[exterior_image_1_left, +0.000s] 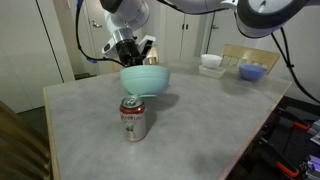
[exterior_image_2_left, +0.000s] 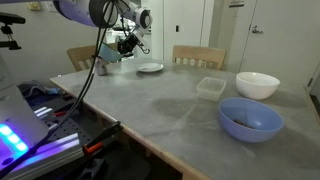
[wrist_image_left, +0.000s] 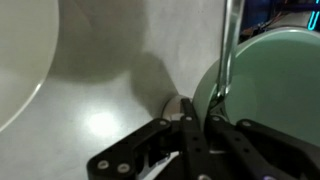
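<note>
My gripper (exterior_image_1_left: 127, 60) is shut on the rim of a pale green bowl (exterior_image_1_left: 146, 80). The bowl hangs tilted above the table, behind the red and silver can (exterior_image_1_left: 133, 120) in exterior view 1. In the wrist view the green bowl (wrist_image_left: 275, 80) fills the right side, its rim pinched between the fingertips. Part of a white plate (wrist_image_left: 22, 45) shows at the upper left there. Exterior view 2 has that plate (exterior_image_2_left: 150, 68) flat at the table's far end, with the small, tilted bowl (exterior_image_2_left: 108, 52) left of it.
A blue bowl (exterior_image_2_left: 250, 118), a white bowl (exterior_image_2_left: 257, 86) and a clear container (exterior_image_2_left: 211, 88) stand along one side of the table. Chairs (exterior_image_2_left: 198, 59) stand around it. The middle of the tabletop (exterior_image_2_left: 165, 103) is bare.
</note>
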